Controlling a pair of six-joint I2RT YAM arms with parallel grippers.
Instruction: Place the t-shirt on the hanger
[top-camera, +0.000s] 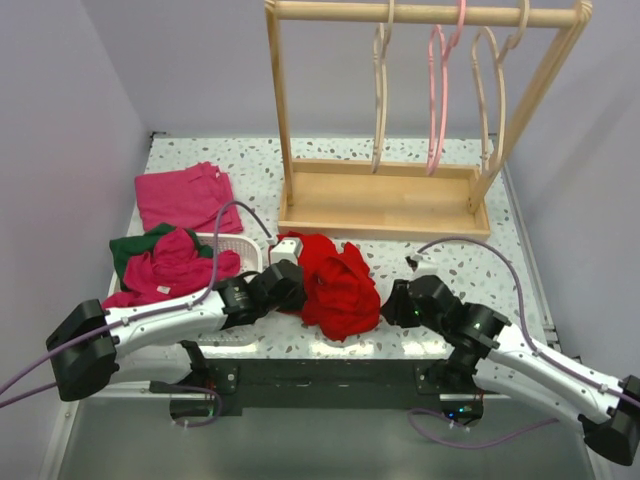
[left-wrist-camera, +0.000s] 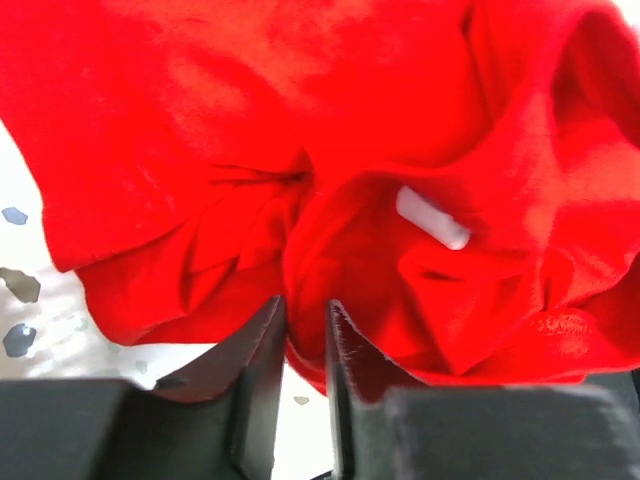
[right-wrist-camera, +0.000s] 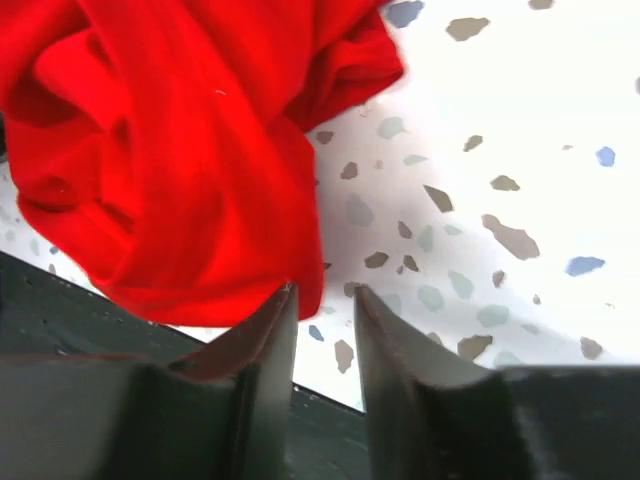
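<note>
The red t-shirt (top-camera: 335, 285) lies crumpled on the speckled table, between my two arms. My left gripper is partly open at the shirt's near left edge, with a fold of red cloth (left-wrist-camera: 300, 350) showing between the fingers; whether they touch it I cannot tell. At the shirt's right side, my right gripper is also partly open, the tip of a red corner (right-wrist-camera: 311, 285) showing in its gap. A small white tag (left-wrist-camera: 432, 218) shows inside the folds. Hangers, one pink (top-camera: 444, 90) and two beige, hang from the wooden rack (top-camera: 430, 14).
A white basket (top-camera: 240, 247) with pink and green cloth stands at the left, partly behind my left arm. Folded pink cloth (top-camera: 182, 195) lies behind it. The rack's wooden base (top-camera: 385, 200) fills the back middle. Bare table shows right of the shirt.
</note>
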